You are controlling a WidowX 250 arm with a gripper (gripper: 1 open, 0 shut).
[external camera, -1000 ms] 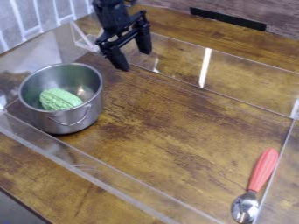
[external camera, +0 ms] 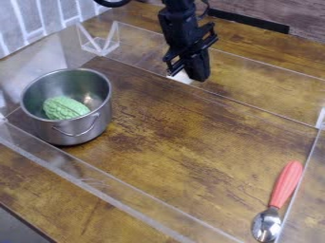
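Observation:
My black gripper hangs over the back middle of the wooden table, with a pale grey-white item at or just behind its fingertips; whether it grips that item I cannot tell. At the left stands a steel pot holding a green textured object. A scoop with a red handle and metal head lies at the front right.
The middle of the wooden table is clear. Clear transparent edges or panels run along its sides and across the back. A white brick-patterned wall is at the back left.
My gripper has moved right along the back of the table, away from the pot. The pot, green object and scoop have not moved.

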